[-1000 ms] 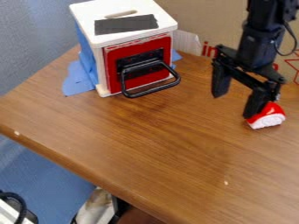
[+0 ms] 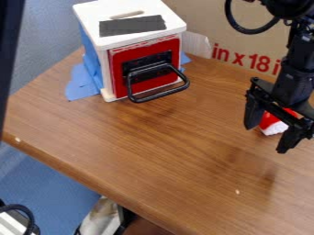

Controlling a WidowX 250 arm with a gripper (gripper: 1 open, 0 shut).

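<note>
My black gripper [image 2: 267, 130] is at the right of the table, lowered over a small red and white object [image 2: 277, 123], which is partly hidden behind the fingers. The fingers stand apart, one to each side of it; whether they touch it I cannot tell. A white toy oven [image 2: 95, 18] with a red front and a black handle stands at the back left, with blue tape at its sides.
The wooden table [image 2: 135, 156] is clear in the middle and front. A cardboard panel [image 2: 221, 27] stands at the back. The table's left edge drops to a blue floor, with cables at the lower left.
My gripper has moved right and down onto the red and white object, which was more exposed earlier. The toy oven has not moved.
</note>
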